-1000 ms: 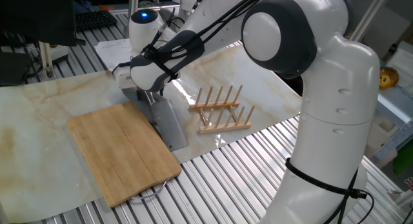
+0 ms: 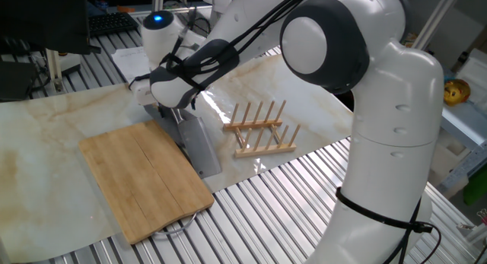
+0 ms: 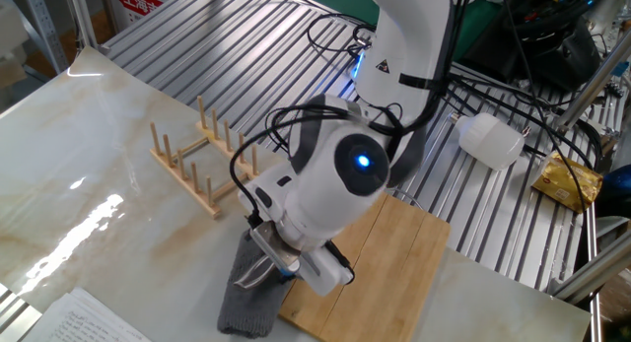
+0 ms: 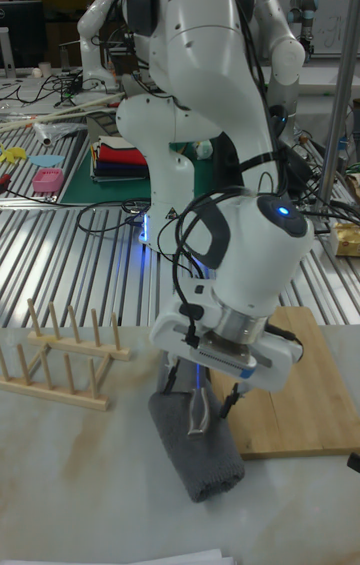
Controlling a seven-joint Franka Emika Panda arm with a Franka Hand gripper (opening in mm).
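Observation:
In exterior view 3, my gripper [image 4: 200, 390] points down over a dark grey rolled cloth [image 4: 197, 455]. Its two dark fingers [image 4: 230, 402] stand well apart. A shiny metal handle [image 4: 198, 414] lies between or just in front of them, resting on the cloth; exact contact cannot be told. Exterior view 1 shows a broad metal blade [image 2: 201, 146], like a cleaver's, stretching from below the wrist along the edge of a wooden board [image 2: 144, 180]. From above, the cloth [image 3: 250, 307] shows beside the board, with the wrist covering part of both.
A wooden peg rack [image 2: 262, 135] stands close to the blade on the side away from the board. Papers [image 3: 84, 317] lie at the table's edge in exterior view 2. Marbled tabletop [image 3: 118, 234] is clear beyond the rack.
Over the last second or so the wrist has shifted slightly left in exterior view 1, the arm a little too. The blade, board and rack have stayed where they were.

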